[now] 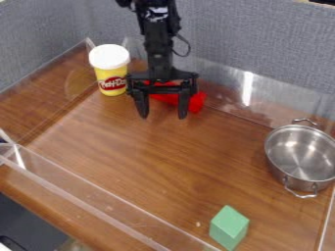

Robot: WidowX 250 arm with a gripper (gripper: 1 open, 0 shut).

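Note:
My black gripper (163,104) hangs at the back centre, open, its two fingers spread and pointing down. Behind it a red object (194,101) lies on the wooden table, partly hidden by the gripper; whether they touch I cannot tell. To the left stands a yellow Play-Doh tub (110,76) with a white lid.
A steel pot (300,155) with two handles sits at the right. A green block (228,227) lies at the front right. The middle and left of the table (131,167) are otherwise clear. Walls of clear and grey panels bound the back and left.

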